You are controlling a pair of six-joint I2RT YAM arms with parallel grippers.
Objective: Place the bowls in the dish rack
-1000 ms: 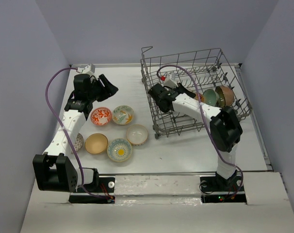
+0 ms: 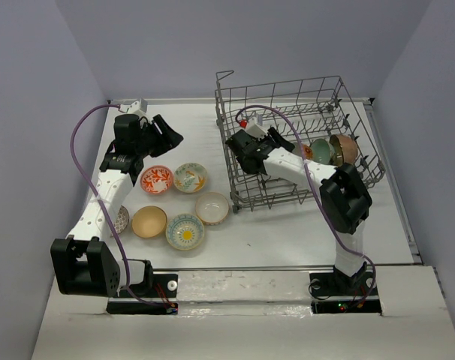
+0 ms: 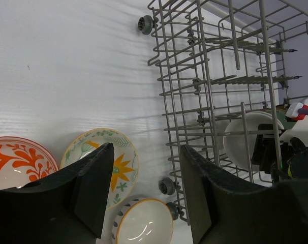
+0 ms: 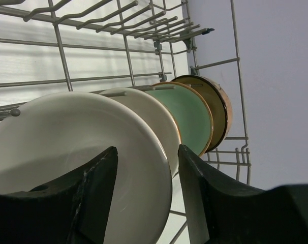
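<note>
In the dish rack (image 2: 250, 199), my right gripper is at the rim of a white bowl (image 4: 52, 137), its fingers apart on either side; whether they grip it I cannot tell. Behind it stand a cream bowl (image 4: 151, 114), a green bowl (image 4: 192, 114) and a brown bowl (image 4: 220, 101). Outside the rack, my left gripper hangs open and empty above the table near an orange-patterned bowl (image 2: 157, 178), a floral bowl (image 2: 190, 177), a white bowl (image 2: 212, 208), a tan bowl (image 2: 149, 222), a blue-patterned bowl (image 2: 185, 232) and a partly hidden bowl (image 2: 122, 220).
Grey walls border the white table (image 2: 197, 127) at back and sides. The table is clear behind the loose bowls and in front of the rack. The rack's wire sides surround my right gripper.
Over the last second my right arm and the dish rack with its bowls have shifted slightly to the left. The left arm and loose bowls look unmoved.
</note>
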